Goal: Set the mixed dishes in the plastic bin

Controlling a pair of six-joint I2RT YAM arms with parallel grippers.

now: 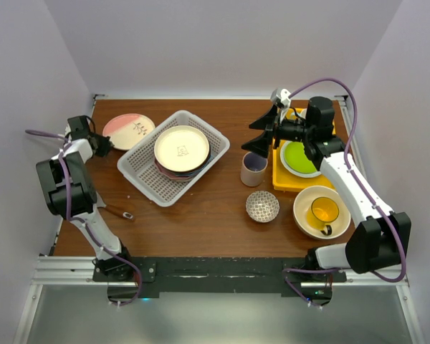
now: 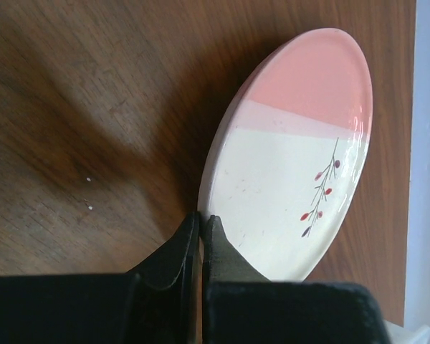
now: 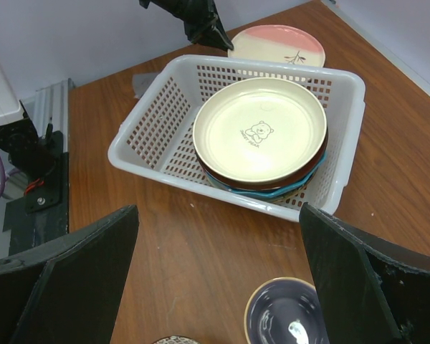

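Note:
A pink and white plate (image 1: 131, 130) with a floral sprig is at the back left, beside the bin. My left gripper is shut on its near rim. In the left wrist view the plate (image 2: 287, 165) slants, casting a shadow on the wood. The white plastic bin (image 1: 152, 192) holds a stack of plates topped by a cream plate (image 1: 181, 148) with a bear drawing. Over the table's right half, my right gripper (image 1: 259, 138) stands open above a purple cup (image 1: 254, 168); nothing is between its fingers.
A yellow rack (image 1: 283, 180) holding a green plate (image 1: 299, 158) stands at the right. In front lie a cream bowl (image 1: 301, 215) with an amber mug (image 1: 324, 212) in it and a patterned bowl (image 1: 262, 206). A brown-handled utensil (image 1: 120, 212) lies near the left arm.

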